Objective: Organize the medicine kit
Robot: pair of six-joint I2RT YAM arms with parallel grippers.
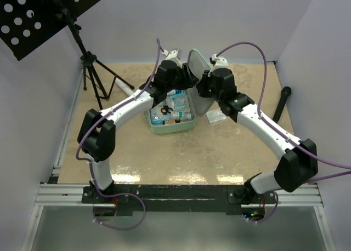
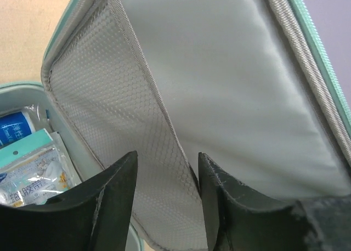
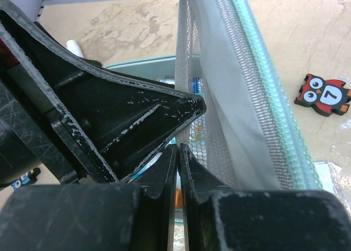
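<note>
The medicine kit [image 1: 173,129] stands unzipped, its lid [image 1: 198,62] raised on the right. Packets and bottles lie inside. A grey mesh pocket [image 2: 109,92] lines the lid, with a woven edge band running down the left wrist view. My left gripper is part open at this pocket, and the band passes by its right fingertip. On the pocket's edge [image 3: 183,70] my right gripper is shut, the thin mesh at its tips. A black finger [image 3: 164,103] of the left gripper reaches close above it in the right wrist view. Both grippers hide part of the lid.
A clear packet [image 1: 216,116] lies on the table right of the kit. An owl-shaped piece [image 3: 324,95] is in the right wrist view. A black microphone [image 1: 282,104] lies at the right edge, and a black stand [image 1: 90,64] at back left. The table front is clear.
</note>
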